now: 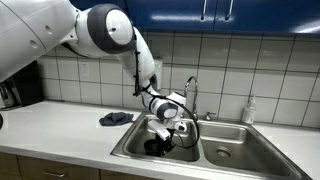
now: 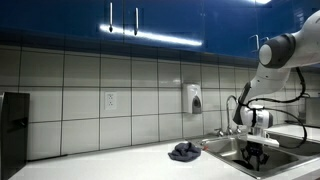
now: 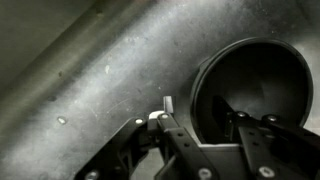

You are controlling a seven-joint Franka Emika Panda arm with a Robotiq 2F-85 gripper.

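A round black bowl or cup (image 3: 262,70) sits in the sink, its open mouth facing up in the wrist view. My gripper is over the bowl's near left rim. Its fingers (image 3: 148,136) stand apart, one outside the rim and the other over the bowl's inside. Whether either finger touches the wall, I cannot tell. In exterior view 1 the dark bowl (image 1: 155,147) shows low in the left basin, partly hidden by the white arm's wrist.
The steel sink (image 1: 250,148) has a second basin to the right, and a faucet (image 1: 191,88) rises behind it. A dark cloth (image 1: 116,118) lies on the left counter. A clear bottle (image 1: 249,110) stands at the back right.
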